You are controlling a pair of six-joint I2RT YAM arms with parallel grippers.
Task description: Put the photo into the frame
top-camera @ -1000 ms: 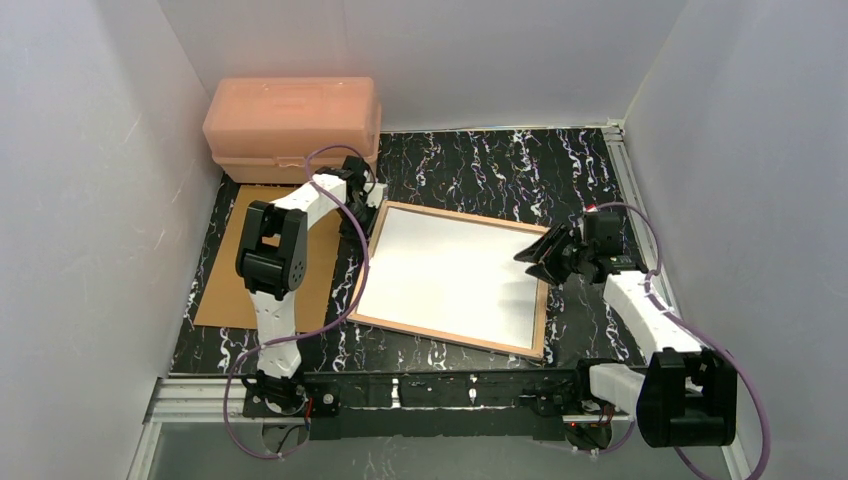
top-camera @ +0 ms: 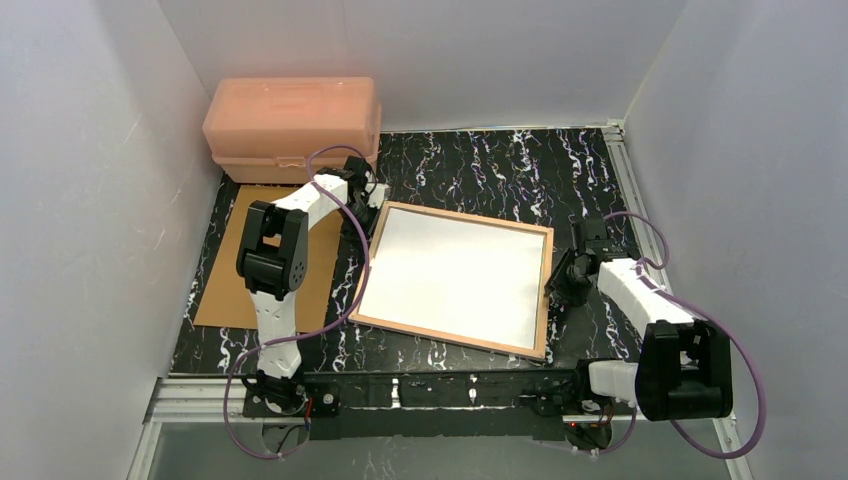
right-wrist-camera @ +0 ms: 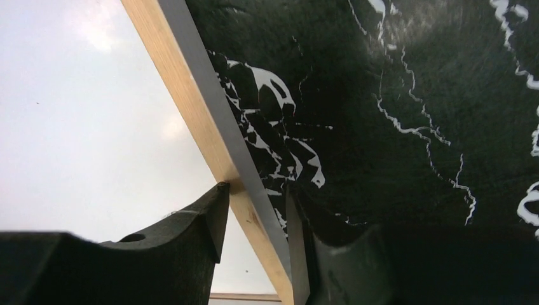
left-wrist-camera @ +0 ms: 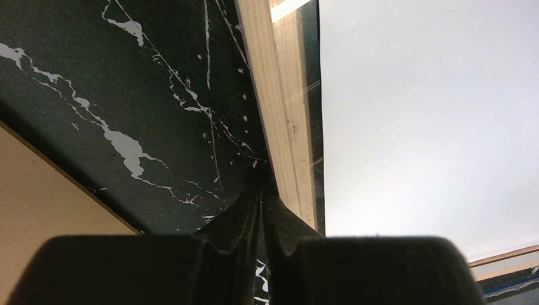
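The wooden frame point(top-camera: 546, 300) lies slightly turned on the dark marbled table, with a plain white sheet point(top-camera: 455, 275), apparently the photo's back, inside it. In the left wrist view, a narrow strip separates the sheet point(left-wrist-camera: 413, 127) from the frame's left bar point(left-wrist-camera: 267, 82). My left gripper is shut against that bar's outer side; nothing clearly shows between its fingertips. At the opposite bar point(right-wrist-camera: 216, 143), my right gripper is partly open, one finger point(right-wrist-camera: 215, 213) over the sheet side and the other point(right-wrist-camera: 297, 241) beyond the outer edge.
A brown board point(top-camera: 225, 270) lies left of the frame, partly under the left arm. Behind it stands an orange toolbox point(top-camera: 290, 120). Bare table point(top-camera: 500, 165) shows behind the frame and along its right side.
My right gripper has moved rightward from over the sheet, down and slightly toward the front, to the frame's right bar. The left arm and the frame look still.
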